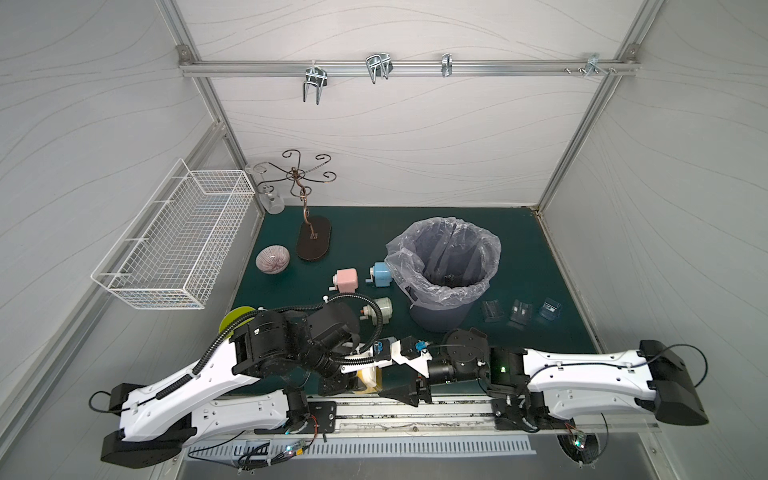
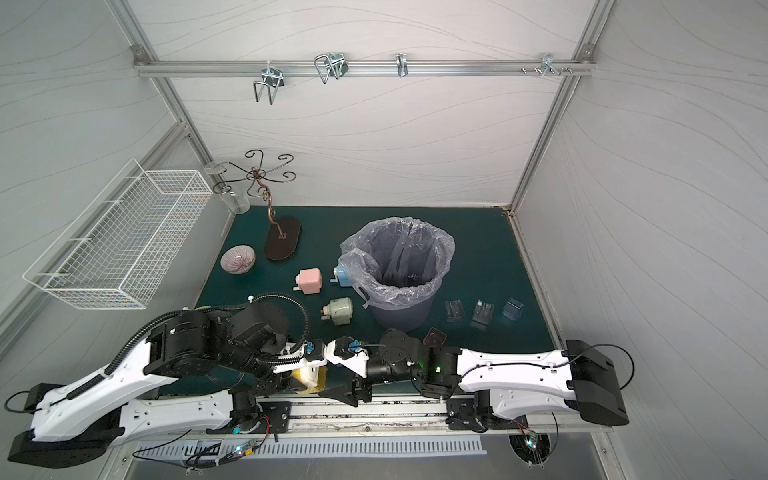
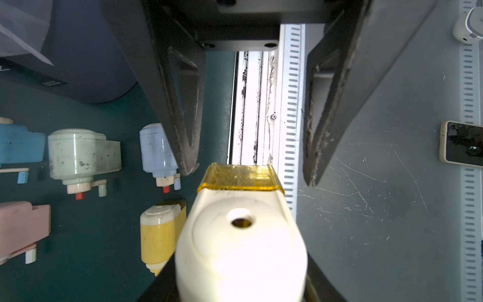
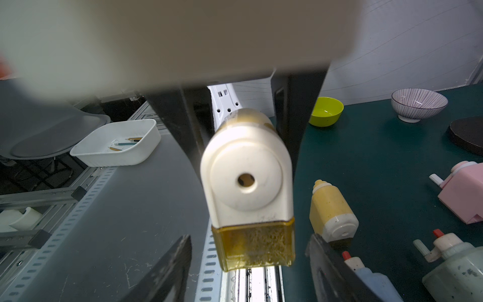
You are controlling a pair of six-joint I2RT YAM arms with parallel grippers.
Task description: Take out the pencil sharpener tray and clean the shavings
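Observation:
A cream pencil sharpener with a translucent amber tray (image 4: 253,244) is in my left gripper (image 1: 361,376), which is shut on it. In the left wrist view the sharpener (image 3: 240,246) has its tray end (image 3: 240,176) toward the open fingers of my right gripper, seen in dark silhouette beyond it. These fingers stand apart on either side of the tray; contact does not show. Other sharpeners rest on the mat: pink (image 1: 345,280), blue (image 1: 381,273), pale green (image 1: 378,310), light blue (image 3: 156,151) and yellow (image 3: 158,236).
A lined bin (image 1: 436,308) stands centre right, with several clear trays (image 2: 482,312) to its right. A metal stand (image 1: 313,238), a striped bowl (image 1: 272,258) and a green bowl (image 4: 326,113) are on the left. A wire basket (image 1: 172,232) hangs on the left wall.

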